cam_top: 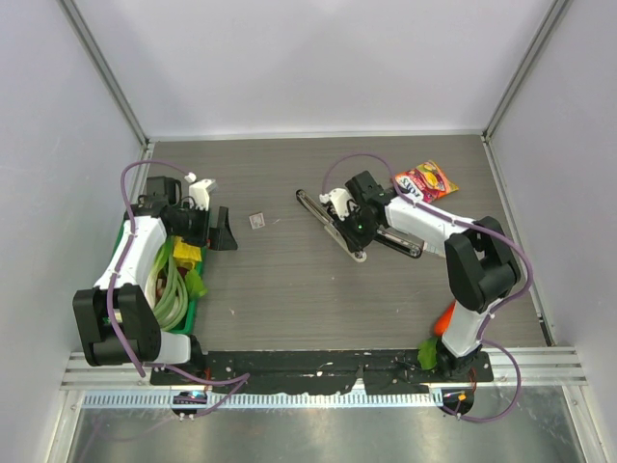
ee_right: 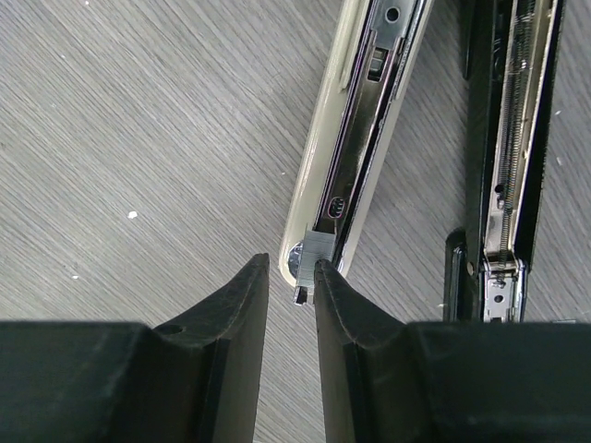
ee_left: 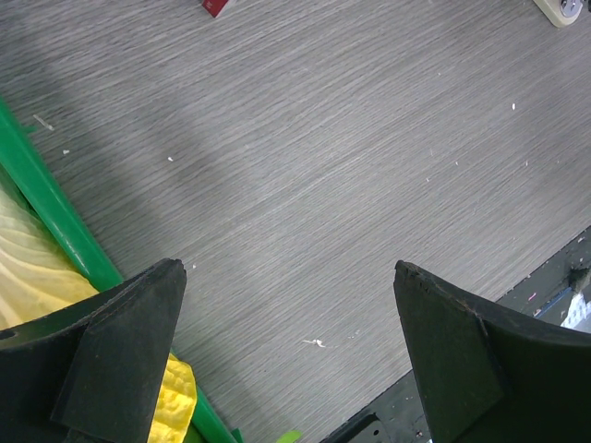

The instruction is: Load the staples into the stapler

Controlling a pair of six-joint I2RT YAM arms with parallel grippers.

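In the right wrist view, the opened stapler's cream base carries a metal channel (ee_right: pixel 355 138). A short grey staple strip (ee_right: pixel 317 249) lies at the channel's near end, roughly in line with it. My right gripper is closed down to a narrow gap, its fingertips at the strip's lower end. One finger (ee_right: pixel 334 314) partly covers the strip, so the contact is hard to make out. From above, the right gripper (cam_top: pixel 358 231) hides part of the stapler base (cam_top: pixel 339 235). My left gripper is open and empty, beside the green basket.
The stapler's dark upper part (ee_right: pixel 482 175) lies to the right of the base. A green basket (ee_left: pixel 55 203) with toy food stands at the left. A chip bag (cam_top: pixel 426 180) lies at the back right. Between left gripper and stapler the table is mostly bare.
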